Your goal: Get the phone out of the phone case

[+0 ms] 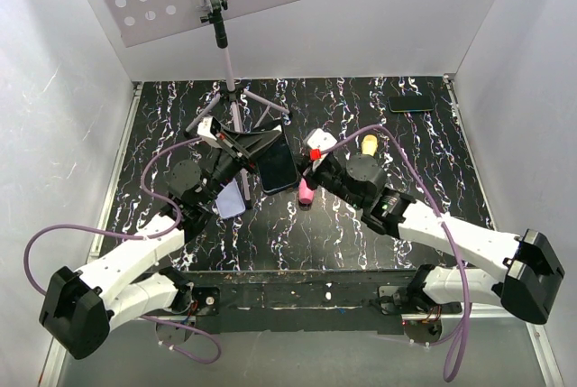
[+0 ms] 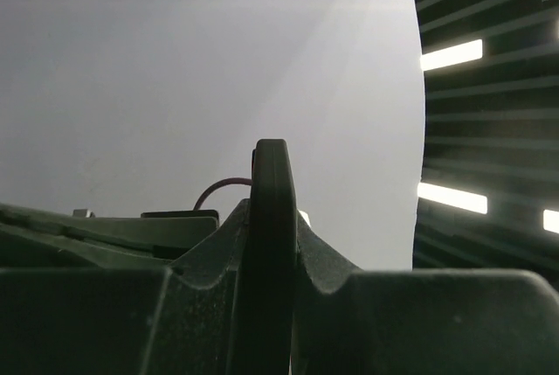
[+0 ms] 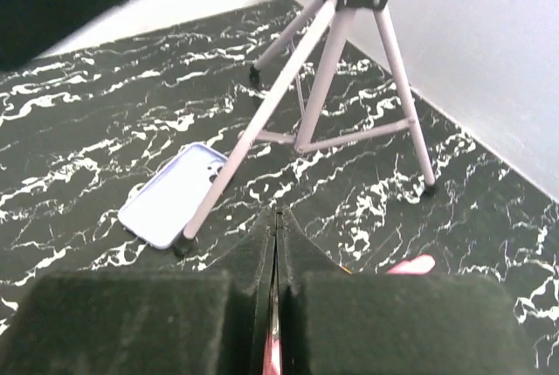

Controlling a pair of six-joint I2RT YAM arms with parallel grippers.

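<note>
A dark, slab-like phone [image 1: 277, 169] hangs over the table's middle, screen up in the top view. Its upper end is in my left gripper [image 1: 270, 140]. Edge-on, the dark slab [image 2: 272, 244] stands between the left fingers in the left wrist view. Whether a dark case wraps it, I cannot tell. Beside its right edge is my right gripper [image 1: 305, 167], the tips hard to make out from above. Seen from its own wrist, the right fingers [image 3: 249, 261] meet and nothing shows between the tips. A lavender phone case [image 3: 175, 193] lies on the table.
The stand's tripod legs [image 3: 271, 113] rise behind the lavender case. A pink-handled tool [image 1: 306, 192] lies beneath the right gripper, and a yellow-handled one [image 1: 369, 144] farther right. Another dark phone [image 1: 410, 104] lies back right. Table surface at the front right is clear.
</note>
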